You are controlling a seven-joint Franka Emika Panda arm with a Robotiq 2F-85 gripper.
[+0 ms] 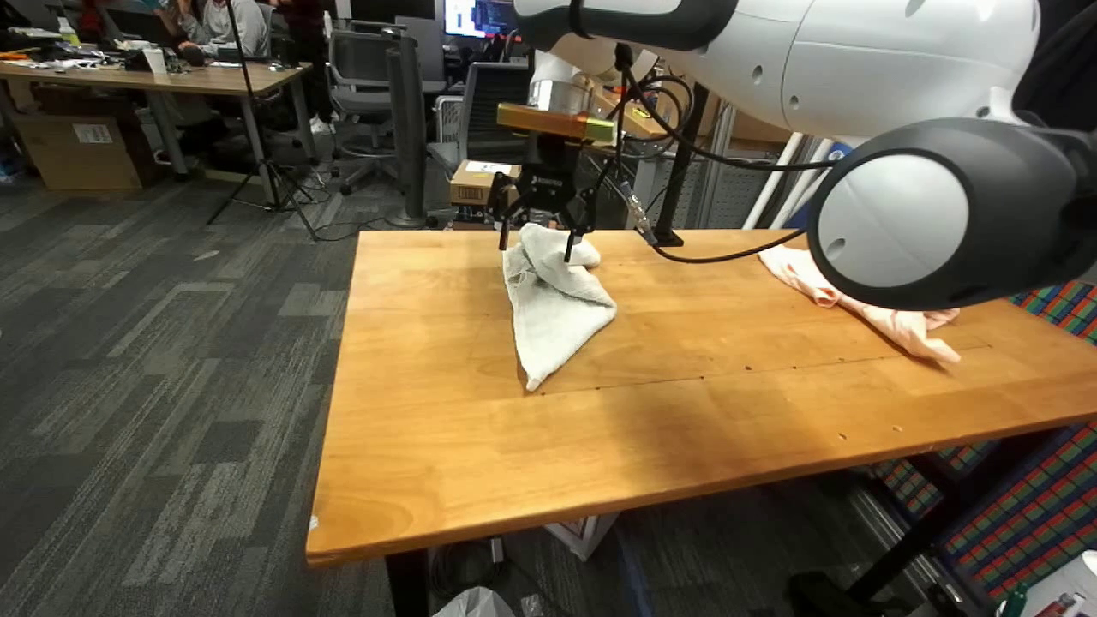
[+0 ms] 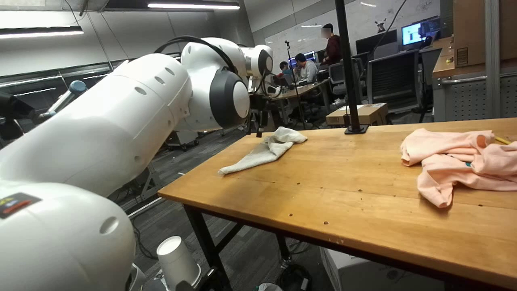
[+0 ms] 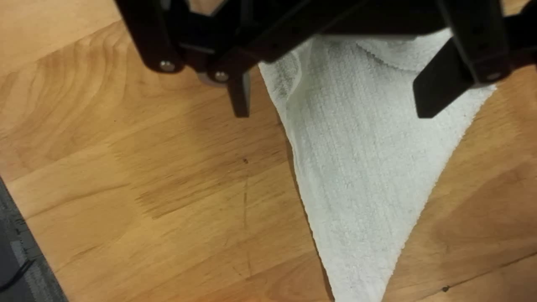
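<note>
A crumpled white cloth (image 1: 558,314) lies toward the far left of the wooden table, one corner pointing to the near edge. In exterior view 2 the same cloth (image 2: 267,151) rises in a fold at its far end. My gripper (image 1: 536,252) is over that folded far end, fingers wide apart and pointing down. Seen from the wrist, one dark fingertip (image 3: 239,96) stands over bare wood to the left of the cloth (image 3: 367,166), while the other overlaps the cloth's right part. Nothing is held between them. The exact height above the cloth is hard to judge.
A pink cloth (image 2: 460,162) lies bunched on the right part of the table. A black post (image 2: 356,129) is fixed at the far edge. The table (image 1: 442,442) is bare in the middle and along the front.
</note>
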